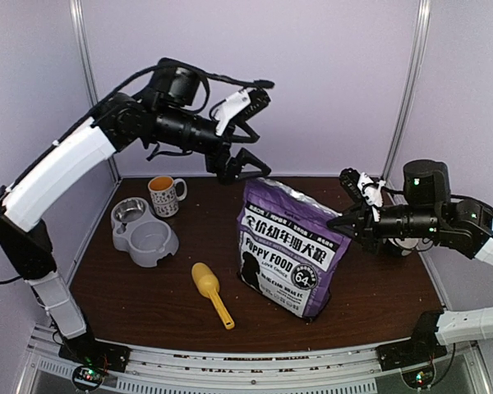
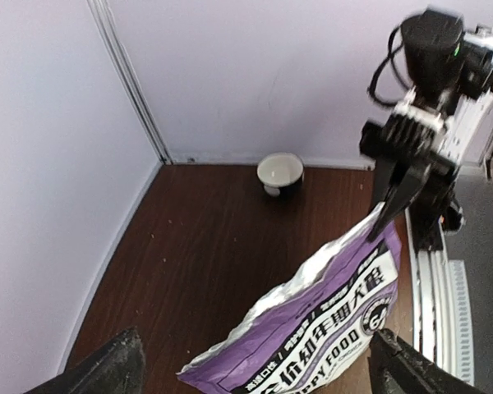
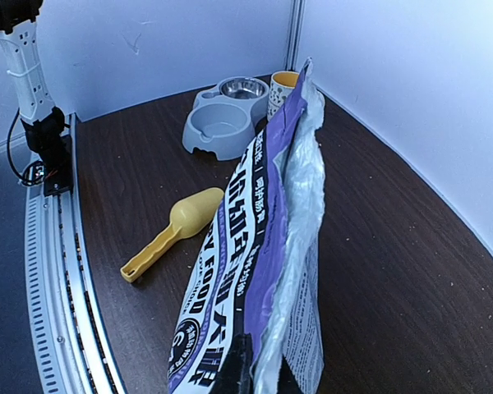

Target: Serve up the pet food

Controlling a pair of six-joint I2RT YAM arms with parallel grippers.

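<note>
The purple puppy food bag (image 1: 287,254) stands at centre right. My right gripper (image 1: 338,223) is shut on its top right corner; in the right wrist view the pale top edge runs into the fingers. My left gripper (image 1: 242,168) hangs open just above the bag's top left corner, holding nothing. A yellow scoop (image 1: 205,283) lies in front, left of the bag. A grey double pet bowl (image 1: 146,250) with a steel insert (image 3: 242,89) sits at the left.
A patterned mug (image 1: 163,197) stands behind the bowl. A white-and-dark cup (image 2: 279,174) is at the right back, partly behind the right arm in the top view. Pale walls enclose the wooden table (image 1: 131,304).
</note>
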